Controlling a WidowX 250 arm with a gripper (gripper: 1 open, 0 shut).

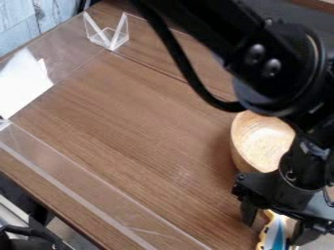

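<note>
My black gripper [278,210] is low at the right of the camera view, fingers apart, over a small flat fish-shaped toy [276,234] in blue, white and yellow, which it partly hides. Whether the fingers touch the toy I cannot tell. A round wooden bowl [256,139] sits just behind the gripper, partly hidden by the arm.
The wooden table [131,127] is clear in the middle and left. A clear plastic holder [107,34] stands at the back left, and a white sheet [21,80] lies at the left edge. Dark cables lie off the lower left corner.
</note>
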